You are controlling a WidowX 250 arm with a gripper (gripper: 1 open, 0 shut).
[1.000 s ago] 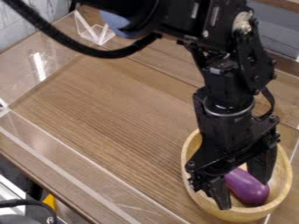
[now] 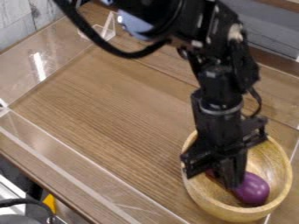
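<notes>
A tan bowl [image 2: 268, 159] sits at the lower right of the camera view, holding a purple eggplant-like object [image 2: 250, 191]. My gripper [image 2: 222, 171] reaches down into the bowl over that object, its black fingers covering part of it. The fingers look drawn together; whether anything is between them is hidden.
A wooden surface [image 2: 100, 105] fills the left and middle, mostly clear, with clear edging along its left side. A raised ledge [image 2: 274, 39] runs along the back right. A black cable [image 2: 24, 204] lies at the bottom left.
The gripper has shifted slightly left, and its fingers, spread wider earlier, are now closer together over the purple object.
</notes>
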